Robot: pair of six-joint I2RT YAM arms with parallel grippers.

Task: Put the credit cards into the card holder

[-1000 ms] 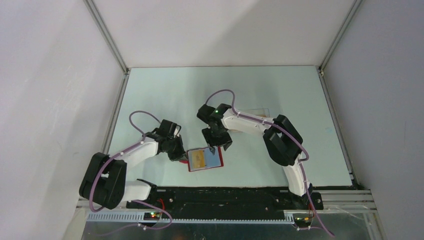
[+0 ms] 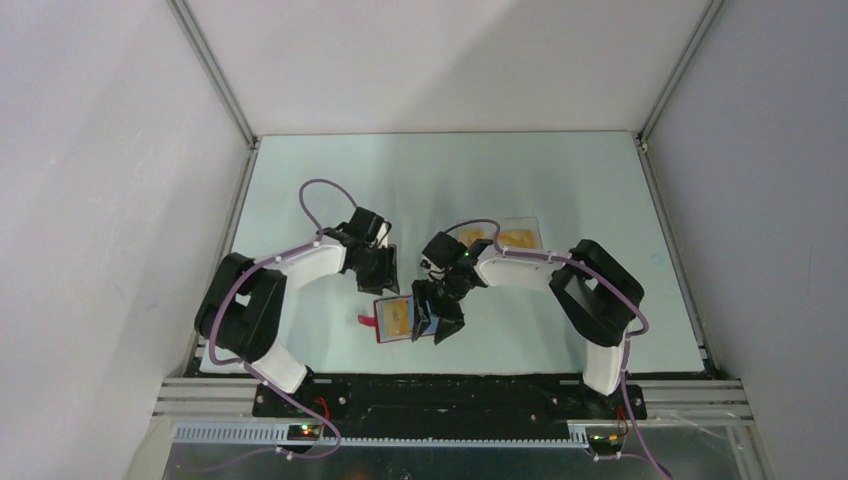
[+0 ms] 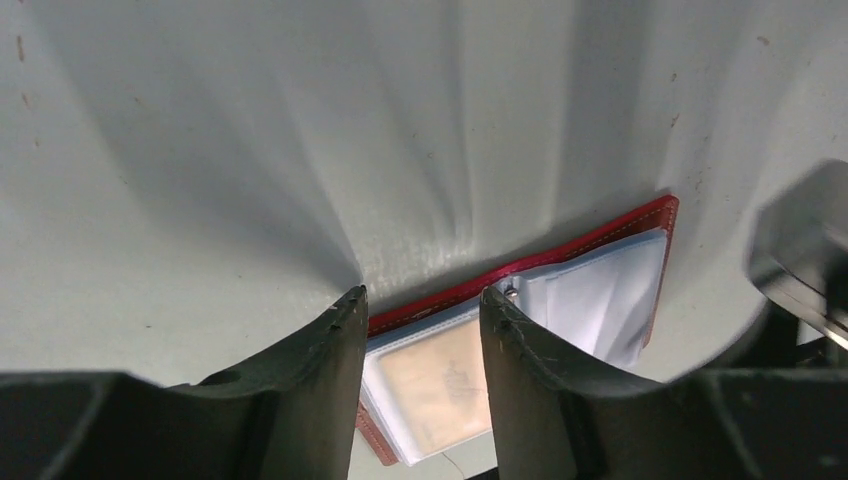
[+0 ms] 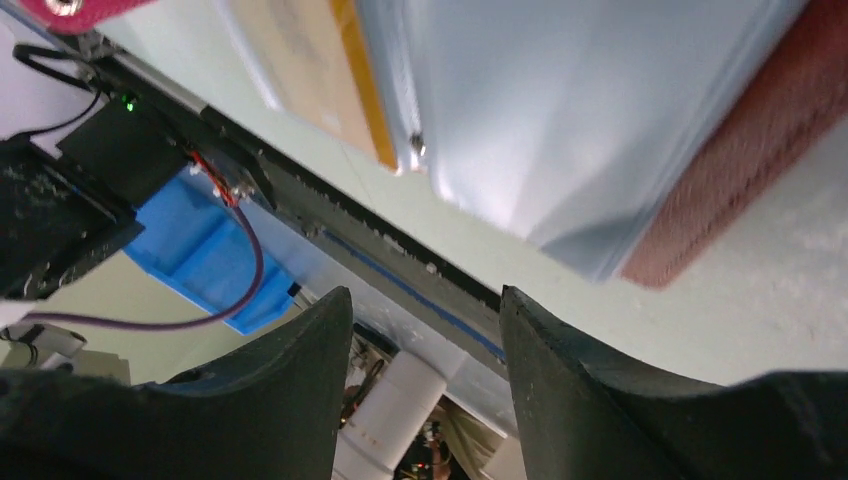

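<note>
Near the front of the table lies the opened card holder (image 2: 381, 326), red-edged with clear sleeves and a red tab at its left. A gold card (image 2: 397, 318) fills its left half; the left wrist view shows this card (image 3: 435, 385) lying flat in its sleeve. No card shows in the visible part of the right sleeve (image 4: 560, 110). My left gripper (image 2: 380, 290) is open just behind the holder's back edge, with nothing held. Over the holder's right half stands my right gripper (image 2: 430, 334), open and empty, covering part of that sleeve.
A clear tray (image 2: 520, 221) with gold cards (image 2: 518, 238) sits at the back right, partly behind the right arm. My two grippers are close together at the holder. The back of the table and its right side are otherwise free.
My left gripper has moved right and now stands behind the holder. My right gripper has come forward over the holder's right half, uncovering more of the tray. The holder has stayed put.
</note>
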